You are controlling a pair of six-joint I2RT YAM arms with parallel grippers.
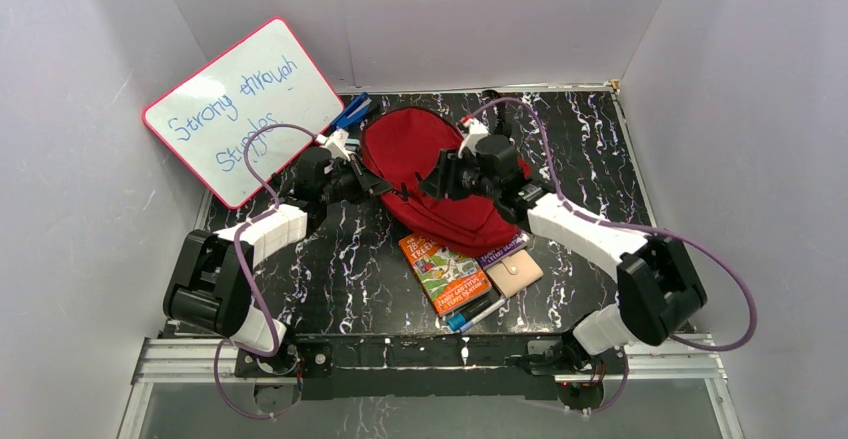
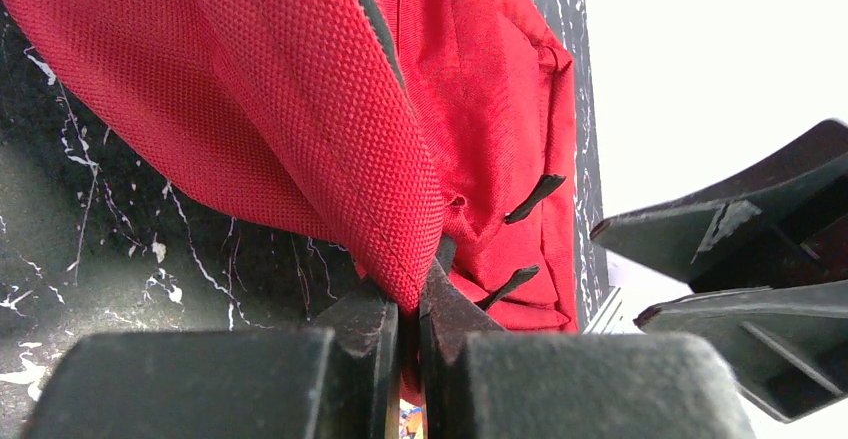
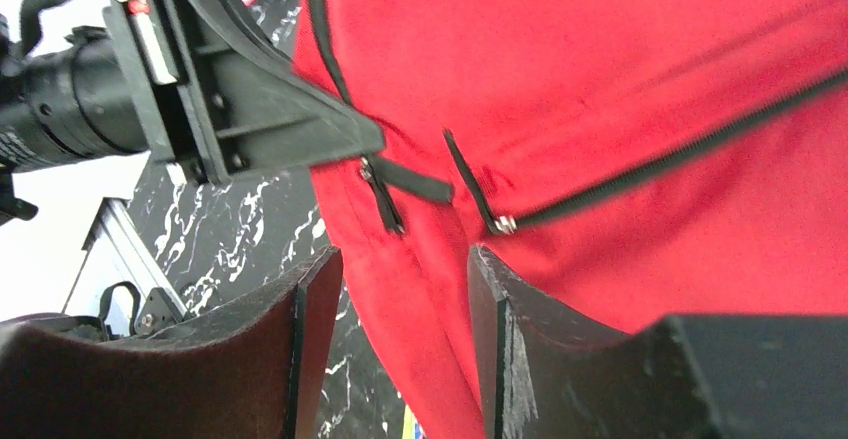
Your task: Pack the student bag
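Observation:
The red bag (image 1: 400, 139) lies on the dark marbled table with its fabric loosely folded. In the left wrist view, a fold of its red cloth (image 2: 385, 209) is pinched by my left gripper, which is shut on it at the bag's left edge. My right gripper stands part open over the bag, with no object gripped between its fingers. Just beyond its fingertips in the right wrist view are a black zipper pull (image 3: 466, 174) and a second dark pull (image 3: 383, 199) beside the left gripper's tip.
Below the bag lie an orange-green book (image 1: 445, 274), a purple book (image 1: 503, 250), a beige wallet (image 1: 515, 273) and pens (image 1: 478, 311). A whiteboard (image 1: 245, 109) leans at the back left, near a blue object (image 1: 352, 109). Table at the right is clear.

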